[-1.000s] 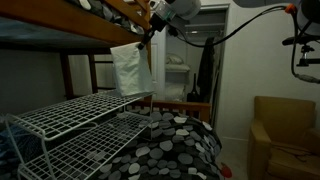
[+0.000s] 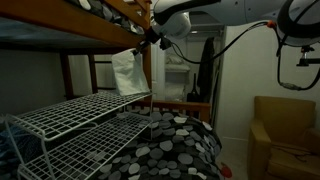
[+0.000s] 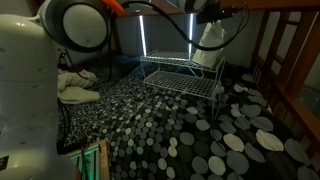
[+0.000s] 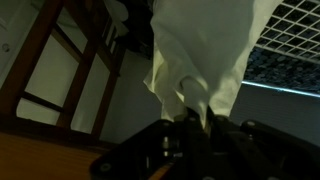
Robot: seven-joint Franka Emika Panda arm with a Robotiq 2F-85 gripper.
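Observation:
A white cloth (image 2: 130,72) hangs down over the far end of the upper wire shelf (image 2: 75,114). My gripper (image 2: 142,47) is at its top corner, shut on it. In the wrist view the cloth (image 4: 205,50) gathers into a narrow bunch between the fingers of the gripper and spreads out beyond them. Exterior view 2 shows the cloth (image 3: 209,52) as a pale patch below the arm, by the rack's right end. Whether its lower edge touches the shelf I cannot tell.
A lower wire shelf (image 2: 92,150) sits under the upper one, on a dark spotted bedspread (image 2: 175,148). A wooden bunk rail (image 2: 60,47) runs close above. A tan armchair (image 2: 285,138) stands at the right.
The arm has shifted and its gripper has come slightly left and down. The held cloth has tilted and bunched, now looking narrower at its top, and stays near the same shelf end.

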